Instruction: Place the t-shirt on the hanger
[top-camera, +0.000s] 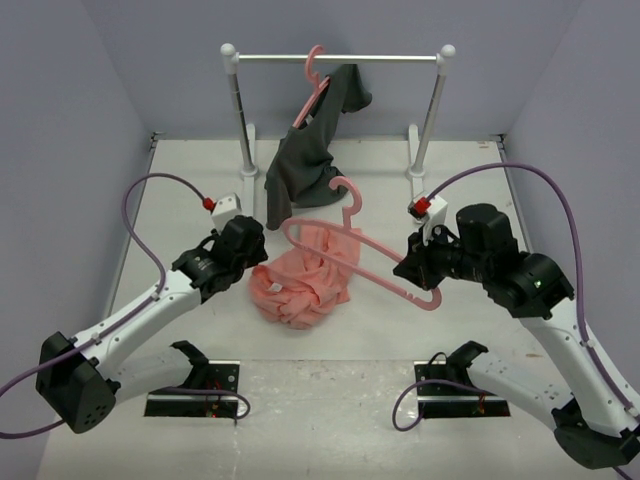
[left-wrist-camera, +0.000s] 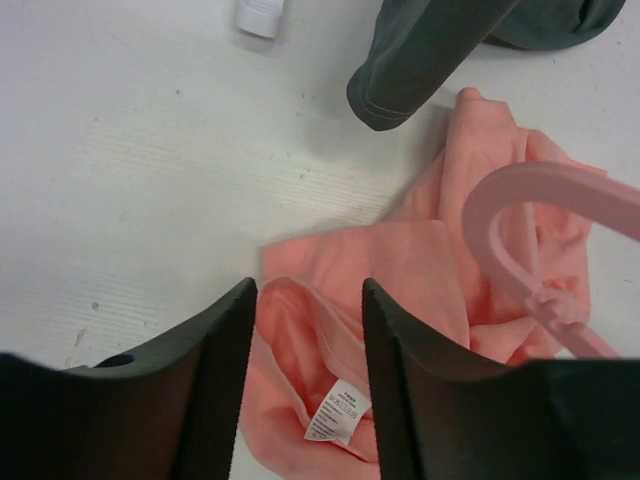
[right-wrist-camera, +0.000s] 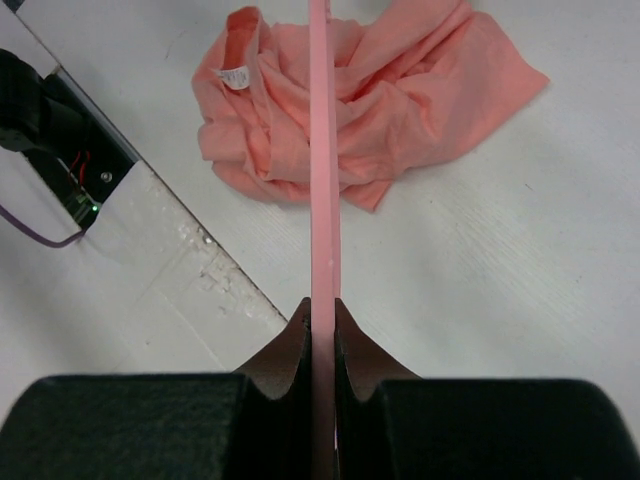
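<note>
A crumpled salmon-pink t-shirt lies on the white table, its neck opening and white label facing the left arm. My left gripper hovers over the collar end with its fingers apart and nothing held between them. The pink hanger is in the air above the shirt, hook up toward the rack. My right gripper is shut on one end of that hanger, which runs straight away from it across the shirt in the right wrist view. The hanger's free end shows at the right of the left wrist view.
At the back stands a white rack, where a dark grey garment hangs on another pink hanger. The grey garment's lower end reaches close to the shirt. Bare table shows left and right of them.
</note>
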